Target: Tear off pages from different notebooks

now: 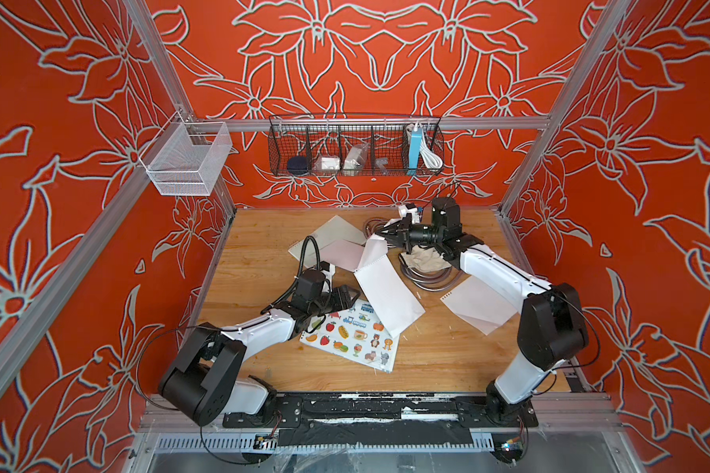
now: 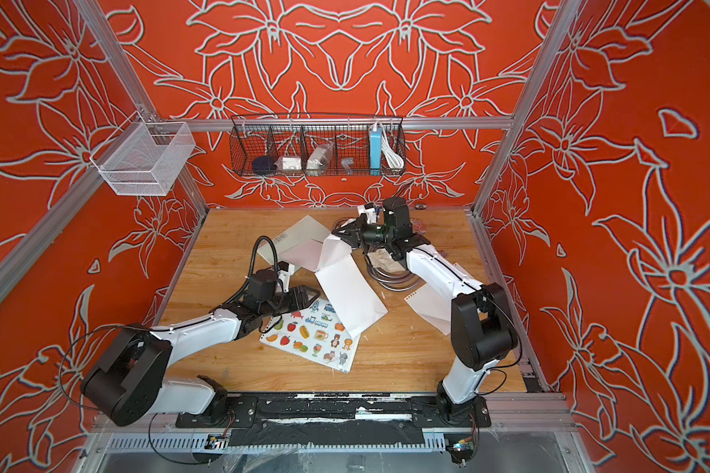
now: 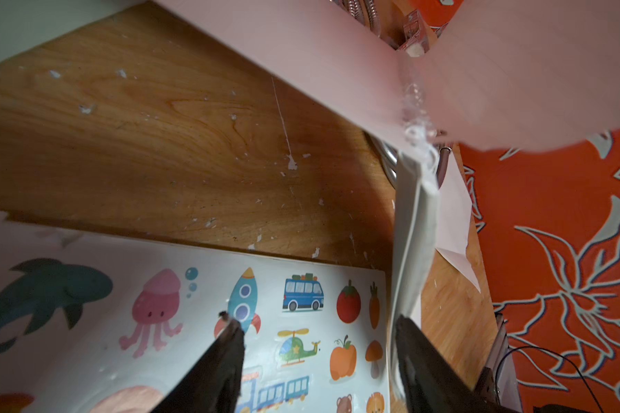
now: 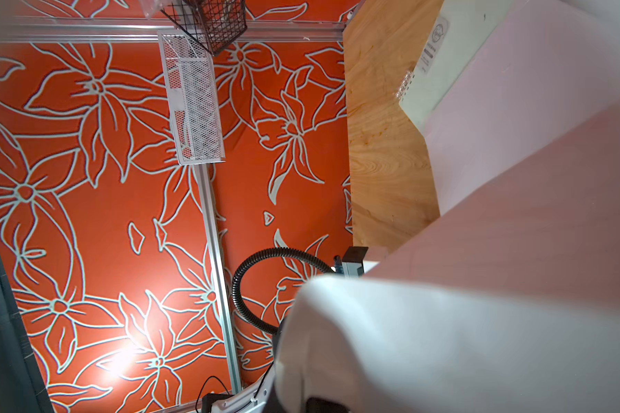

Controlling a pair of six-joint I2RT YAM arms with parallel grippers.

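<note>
My right gripper (image 1: 388, 231) is shut on a thin white page at the top of a spiral notebook (image 1: 388, 299), which it lifts so that it stands angled over the table. My left gripper is open beside the notebook's raised edge (image 3: 413, 241), above a sticker sheet (image 1: 347, 339) of animals, fruit and vehicles. Whether the edge sits between its fingers or just at one of them is hard to tell. Another notebook with pale cover and pink-lit pages lies at the back left.
Coiled cables and crumpled paper (image 1: 422, 260) lie at the back right, a loose notebook page (image 1: 481, 303) on the right. A wire basket (image 1: 355, 149) hangs on the back wall, a white mesh basket (image 1: 185, 165) at left. Bare wood is free at left and front.
</note>
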